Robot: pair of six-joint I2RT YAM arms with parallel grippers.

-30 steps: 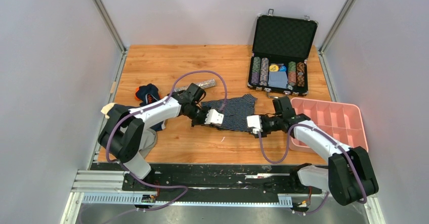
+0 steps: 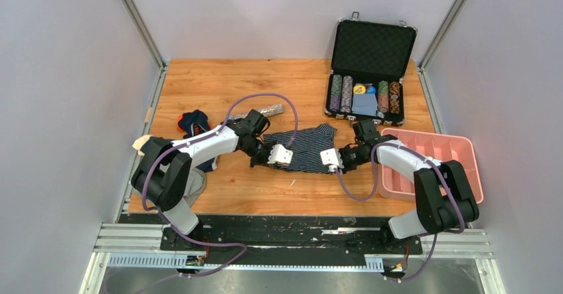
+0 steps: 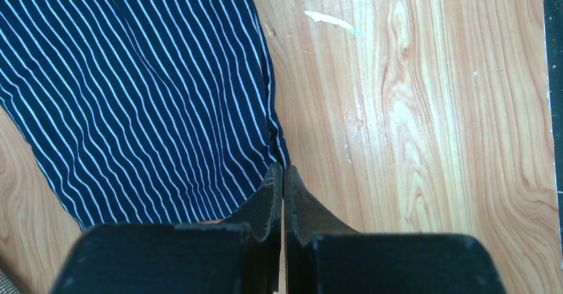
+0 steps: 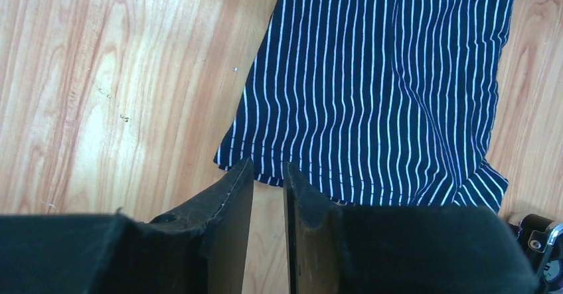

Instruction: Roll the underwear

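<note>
Navy underwear with white stripes (image 2: 302, 149) lies spread flat on the wooden table (image 2: 219, 81), between my two arms. My left gripper is shut at a corner of the fabric; whether cloth is between its tips is hard to tell. My right gripper is part open over the hem at the other end of the underwear (image 4: 358, 108), with nothing visibly held between its fingers.
An open case of poker chips (image 2: 364, 98) sits at the back right, a pink divided bin (image 2: 458, 145) at the right. Folded clothes (image 2: 196, 121) lie at the left, a shiny roll (image 2: 271, 110) behind the underwear.
My right arm has moved inward and toward the back, its gripper now further over the underwear. The left arm looks unchanged.
</note>
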